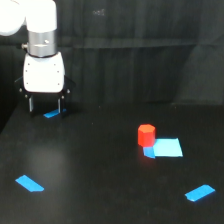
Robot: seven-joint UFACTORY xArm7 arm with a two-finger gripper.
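Observation:
A small red block stands on the dark table right of the middle. It is at the left edge of a light blue square, with a darker blue strip showing just below it. Far to the left, well away from the block, hangs my white arm, its gripper pointing down. The two dark fingers are spread apart, and nothing shows between them except the table and part of a blue strip behind.
Flat blue tape strips mark the table at front left, front right and near the gripper. A dark curtain closes off the back. Between gripper and block the tabletop is bare.

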